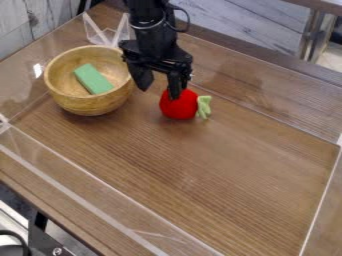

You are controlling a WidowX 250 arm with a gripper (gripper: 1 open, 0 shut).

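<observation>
My black gripper (158, 78) is lowered over a round red object (179, 106) with a pale green top at its right, on the wooden table (201, 190). The fingers stand apart, the nearer one at the red object's upper left; whether they touch it is unclear.
A yellow bowl (123, 100) holding a green block (91, 79) stands at the left. A clear plastic item lies behind it. The right and front of the table are free. A dark cable runs at the lower left corner.
</observation>
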